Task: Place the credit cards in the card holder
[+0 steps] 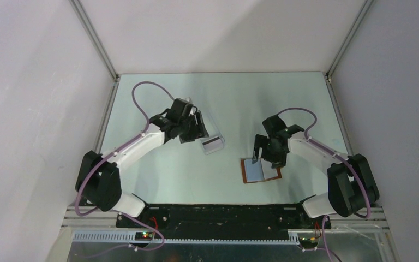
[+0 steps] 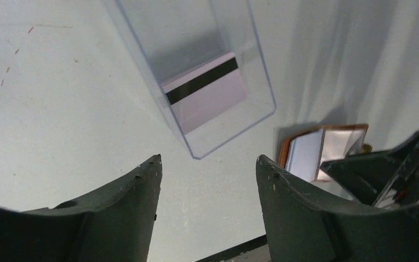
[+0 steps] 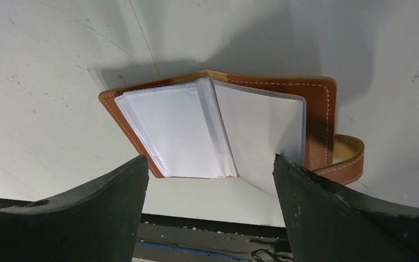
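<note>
A clear plastic tray [image 2: 234, 134] holds a white card with a black stripe [image 1: 213, 143] [image 2: 206, 95]. My left gripper [image 1: 195, 124] is open just above and behind the tray's near end, nothing between its fingers. The brown leather card holder [image 1: 245, 172] [image 3: 322, 120] lies open on the table with white sleeves [image 3: 174, 128] showing. My right gripper [image 1: 262, 150] hangs open over the holder, empty.
The white table [image 1: 158, 180] is otherwise clear, with free room between tray and holder and at the back. Walls border it on the sides and back; a dark front edge [image 1: 213, 218] runs below the holder.
</note>
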